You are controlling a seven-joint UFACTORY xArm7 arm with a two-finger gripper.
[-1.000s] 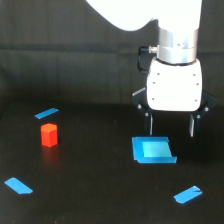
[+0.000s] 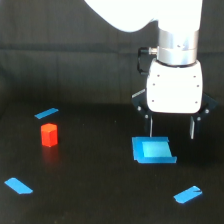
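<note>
An orange-red cube [image 2: 49, 135] rests on the dark table at the left. On the right lies a light blue square [image 2: 154, 149] edged with darker blue tape. My white gripper [image 2: 171, 132] hangs just above and behind that square. Its two thin dark fingers are spread wide, with nothing visible between them. The cube is well to the left of the gripper and apart from it.
Strips of blue tape mark the table: one strip [image 2: 47, 113] behind the cube, another strip [image 2: 18, 186] at the front left, a third strip [image 2: 187, 194] at the front right. Between cube and square the black table [image 2: 95, 165] is bare.
</note>
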